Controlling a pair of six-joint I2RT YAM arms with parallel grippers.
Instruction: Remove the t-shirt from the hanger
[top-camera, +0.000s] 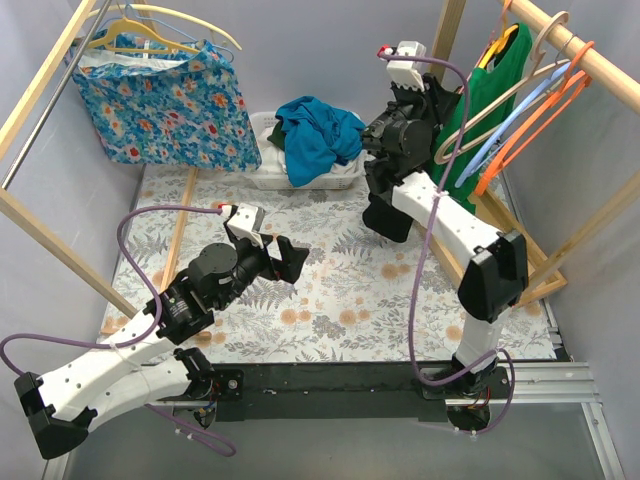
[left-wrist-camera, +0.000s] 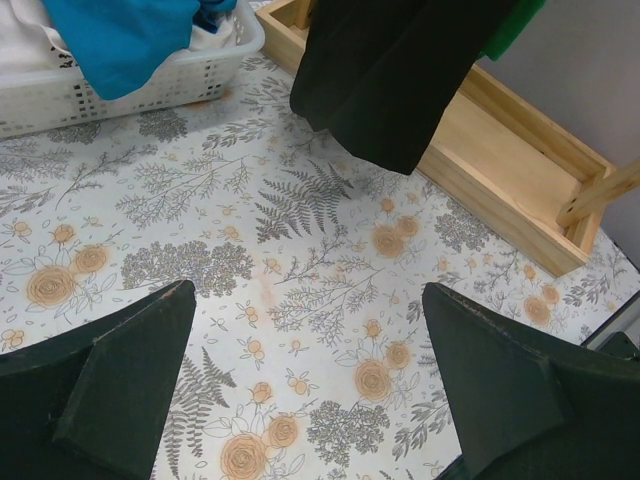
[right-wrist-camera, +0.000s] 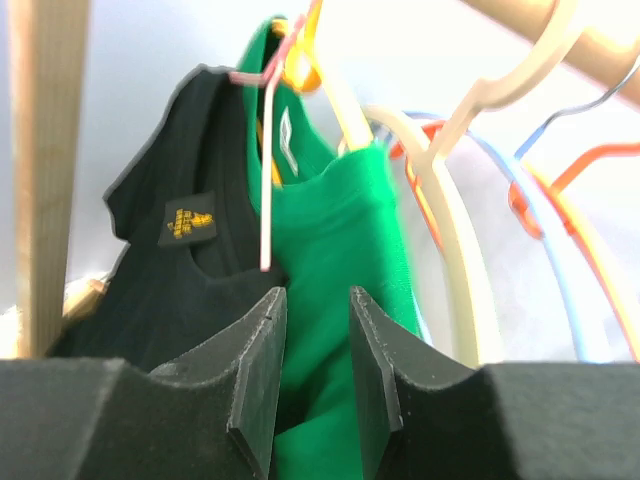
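A green shirt (top-camera: 506, 80) hangs on a yellow hanger (top-camera: 494, 48) from the right rail. In the right wrist view this green shirt (right-wrist-camera: 325, 220) fills the middle, with a black garment (right-wrist-camera: 165, 250) and a thin pinkish hanger (right-wrist-camera: 268, 150) to its left. My right gripper is at the cloth with its fingers part way apart; green and black fabric shows in the gap, and I cannot tell if any lies between the pads. My left gripper stands open and empty over the patterned floor, well away from the clothes.
Empty hangers, including a beige one (top-camera: 500, 115) and an orange one (top-camera: 535, 130), hang close right of the shirt. A white basket (top-camera: 300, 180) holding teal cloth (top-camera: 322, 135) stands at the back. Blue floral cloth (top-camera: 165, 110) hangs at left. The floor's middle is clear.
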